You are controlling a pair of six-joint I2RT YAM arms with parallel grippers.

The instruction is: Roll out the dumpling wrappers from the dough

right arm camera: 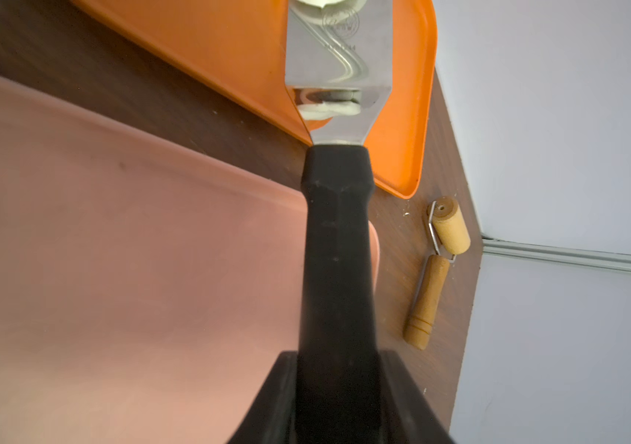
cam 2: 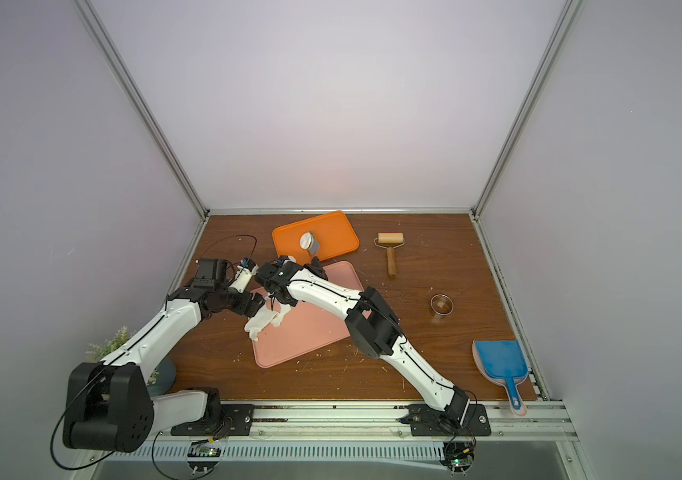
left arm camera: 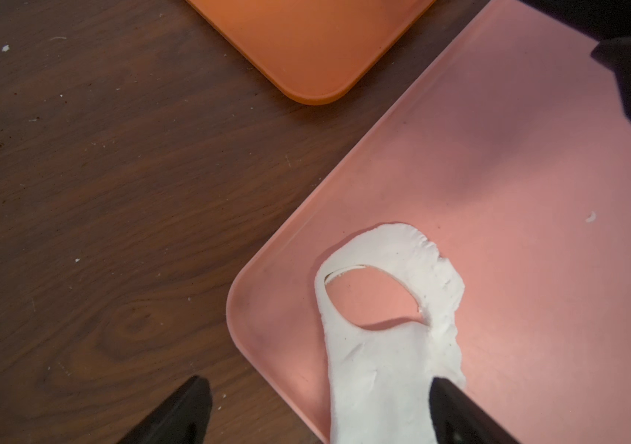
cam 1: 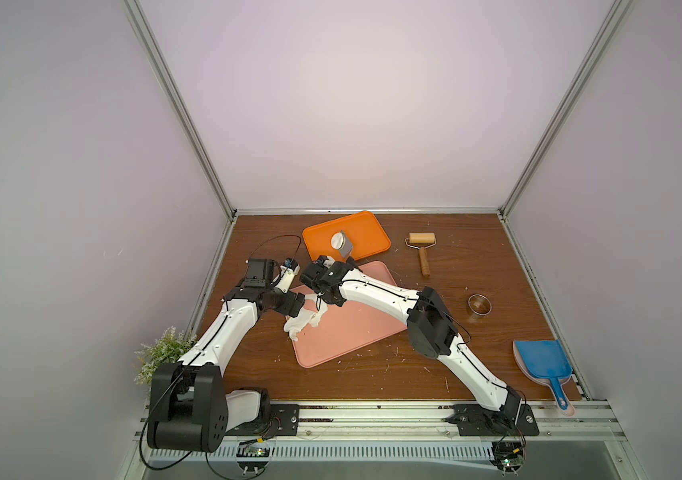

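A metal spatula (right arm camera: 337,55) with a black handle sits in my right gripper, its fingers against both sides of the handle. White dough (right arm camera: 326,9) rests on the blade, which is over the orange tray (right arm camera: 400,148); whether the blade touches the tray is unclear. My left gripper is open over the left corner of the pink board (left arm camera: 271,273), with nothing gripped. Below it lies a flat white dough sheet (left arm camera: 382,377) with a round hole through it.
A wooden roller (cam 1: 421,238) lies at the back right. Farther right stand a round metal cutter (cam 1: 479,304) and a blue dustpan (cam 1: 542,357). Bare table separates these from the pink board. The two arms are close together at the board's left end.
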